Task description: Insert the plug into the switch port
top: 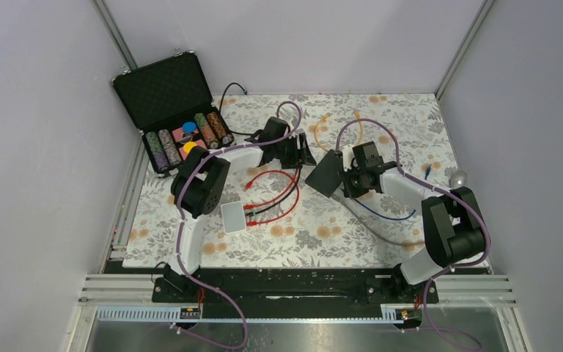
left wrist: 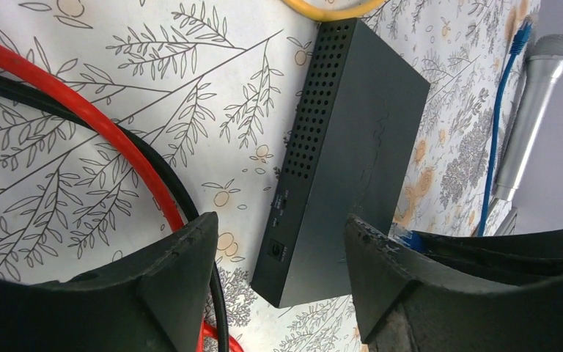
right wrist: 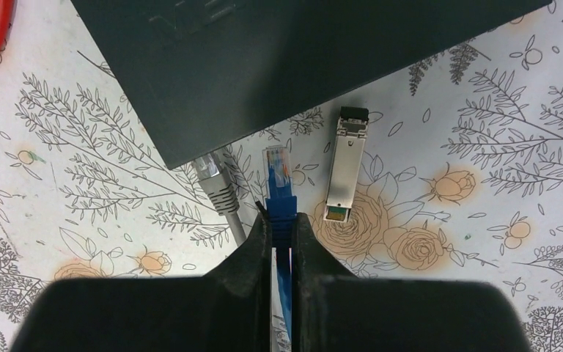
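The black switch box (top: pixel 324 173) lies mid-table; its perforated side with small ports (left wrist: pixel 312 110) shows in the left wrist view. My right gripper is shut on a blue Ethernet plug (right wrist: pixel 278 183), its clear tip pointing toward the box's edge, just short of it in that view. A grey plug (right wrist: pixel 212 180) sits at the box's corner, and a silver transceiver module (right wrist: pixel 344 169) lies beside the blue plug. My left gripper stands open left of the box, nothing held, with red and black cables below.
An open chip case (top: pixel 176 117) is at back left, a white square device (top: pixel 233 218) at front left. Red cables (top: pixel 271 220), a yellow cable (left wrist: pixel 322 11) and a silver microphone (left wrist: pixel 528 110) lie around; the front middle is fairly clear.
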